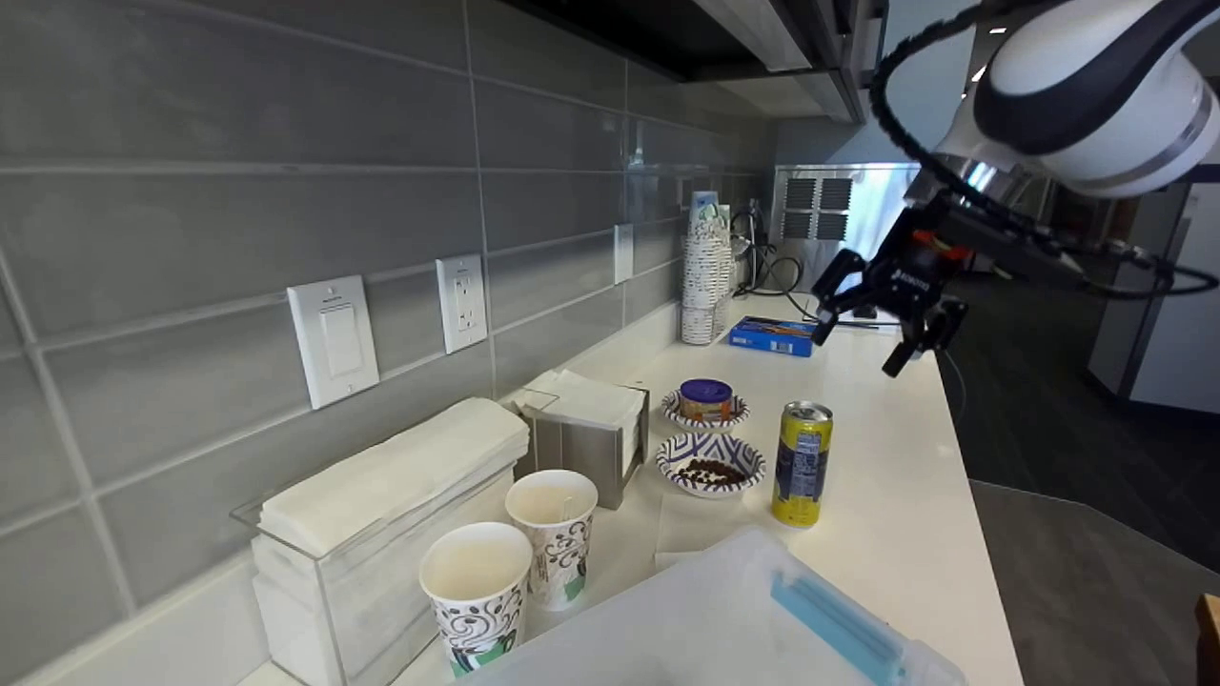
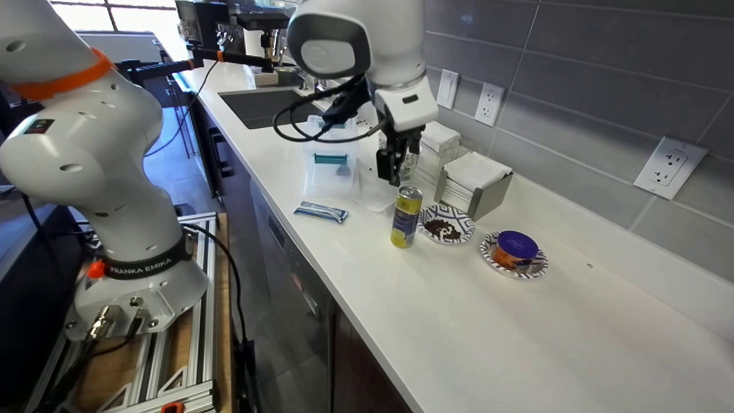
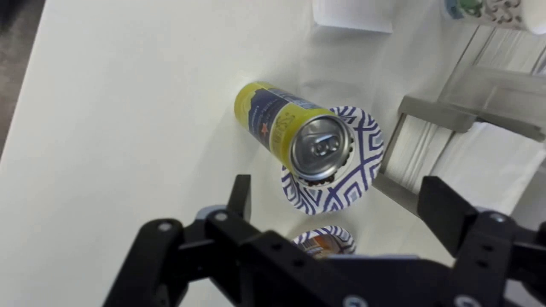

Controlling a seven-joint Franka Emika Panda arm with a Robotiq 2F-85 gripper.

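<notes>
My gripper (image 1: 855, 347) is open and raised above the counter, with nothing held between its fingertips. A yellow and blue can (image 1: 803, 464) stands upright on the white counter, below the gripper and apart from it. In the wrist view the can (image 3: 286, 128) appears ahead of the two fingers. Beside it, a patterned bowl (image 2: 464, 222) holds small dark pieces. A second patterned bowl (image 2: 537, 269) carries a purple-lidded container (image 2: 516, 250). In the wrist view my gripper's own body hides most of that container.
Napkin holders (image 1: 618, 452) and paper cups (image 1: 551, 532) line the wall side. A clear plastic bin (image 1: 686, 623) sits at the near end in exterior view 1. A blue wrapped bar (image 2: 321, 211) lies near the front edge. Open counter (image 2: 523, 330) stretches beyond the bowls.
</notes>
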